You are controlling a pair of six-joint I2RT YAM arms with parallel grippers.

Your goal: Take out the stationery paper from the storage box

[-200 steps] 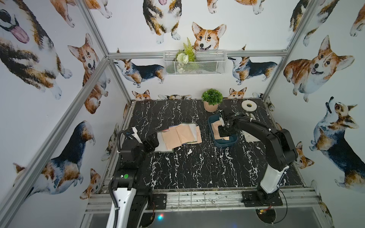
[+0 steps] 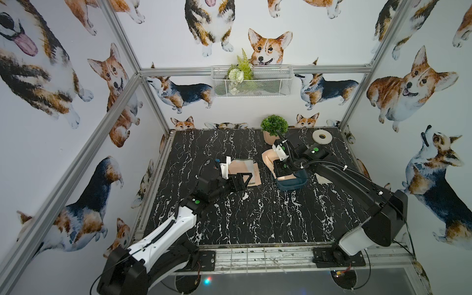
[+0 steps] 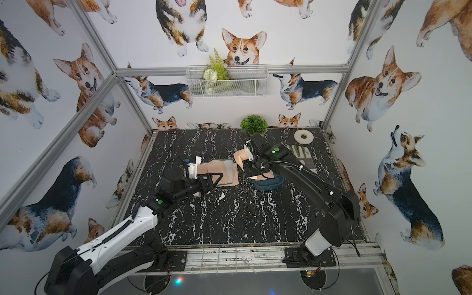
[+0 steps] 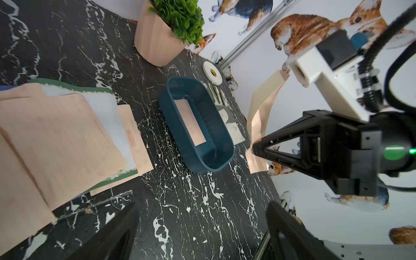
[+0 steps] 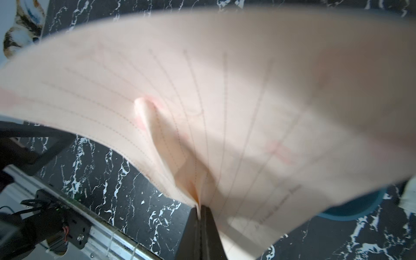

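Observation:
A peach sheet of stationery paper (image 2: 270, 158) is pinched by its edge in my right gripper, shut, and held up above the teal storage box; it fills much of the right wrist view. More peach paper (image 4: 187, 119) lies inside the box. My left gripper (image 2: 245, 178) is open and empty over a pile of peach, white and green-edged papers (image 4: 60, 143) on the table left of the box.
A potted plant (image 4: 158, 36) stands behind the box. A white tape roll (image 2: 322, 136) and flat items (image 4: 216, 95) lie at the right. The table (image 2: 206, 226) is clear at the front.
My right gripper has risen from the box with a peach sheet in it. My left arm has moved right, over the paper pile.

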